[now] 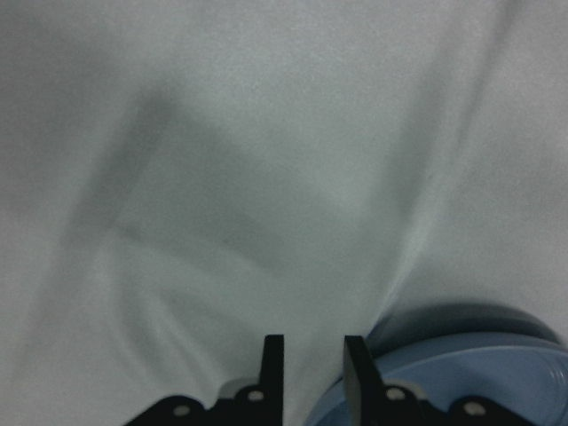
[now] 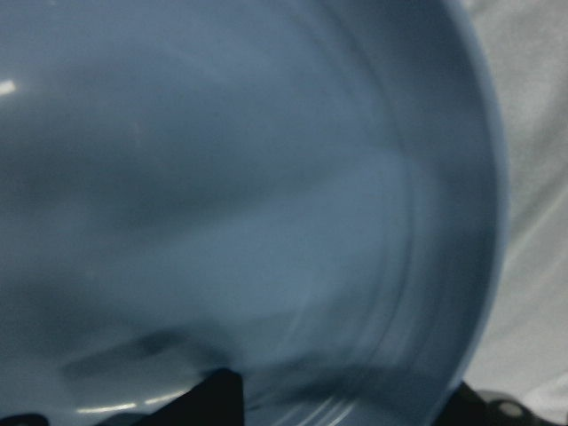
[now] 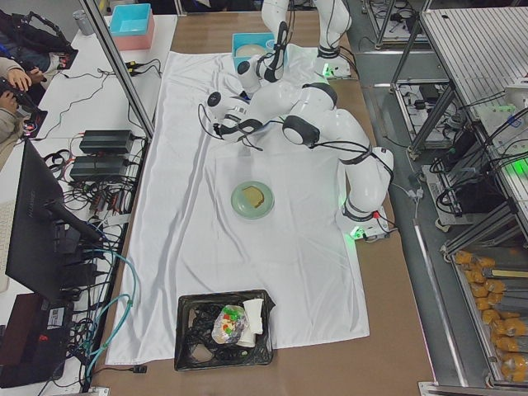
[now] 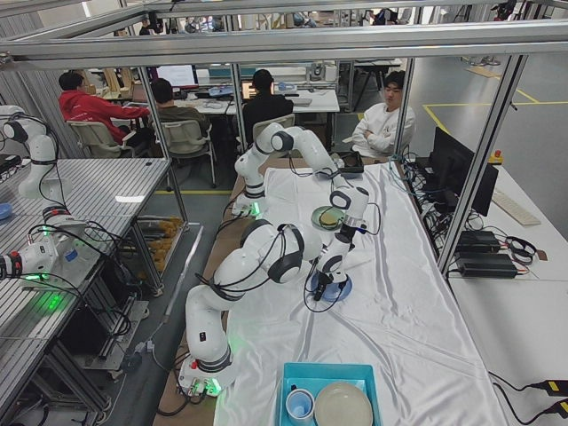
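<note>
A blue plate (image 4: 342, 288) lies on the white cloth under the arms' grippers; it fills most of the right wrist view (image 2: 231, 177). My right gripper straddles its near rim area, fingers apart. My left gripper is open just above the cloth, with a blue plate's edge (image 1: 461, 364) under its right finger. A green plate (image 3: 239, 206) with a yellowish item (image 3: 254, 196) sits in the middle of the cloth.
A cyan tray (image 4: 290, 373) holds a beige plate (image 4: 342, 408) and a cup (image 4: 300, 404). A black bin (image 3: 186, 330) with a bag and white items stands at the opposite end. Much cloth is clear.
</note>
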